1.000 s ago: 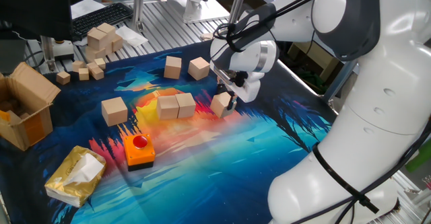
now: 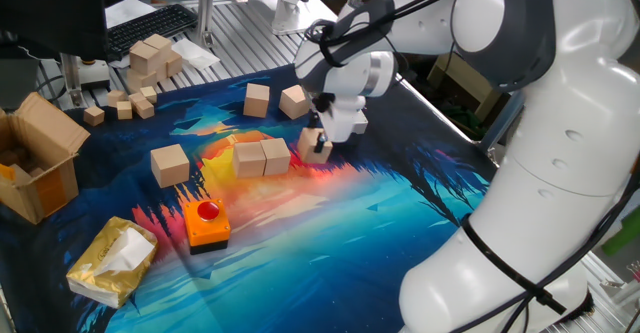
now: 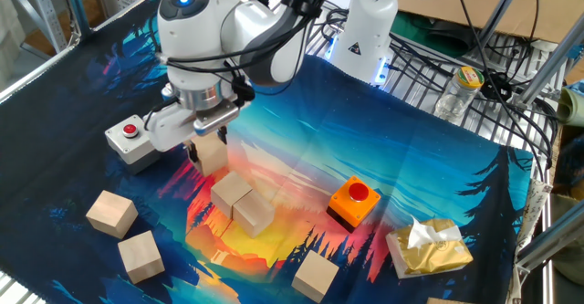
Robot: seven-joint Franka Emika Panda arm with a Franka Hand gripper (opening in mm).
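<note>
My gripper [image 3: 207, 143] is shut on a wooden block [image 3: 212, 156], with a dark fingertip on either side of it. In exterior view 1 the same block [image 2: 314, 147] shows beneath the white hand, low over the mat; whether it touches the cloth I cannot tell. Two more blocks stand side by side as a touching pair [image 2: 261, 158], a short gap to the left of the held one in that view. Exterior view 2 has this pair [image 3: 242, 204] just below and right of the held block.
Loose blocks lie around: one on the left [image 2: 170, 166], two at the back [image 2: 257, 100]. An orange button box [image 2: 207, 225], a tissue pack [image 2: 113, 261] and a cardboard box [image 2: 40, 163] occupy the left side. A grey button box [image 3: 133, 143] stands close beside the hand.
My gripper and the block in it have shifted left and slightly toward the back in exterior view 1, closer to the pair. The hand has also turned. Other blocks have stayed put.
</note>
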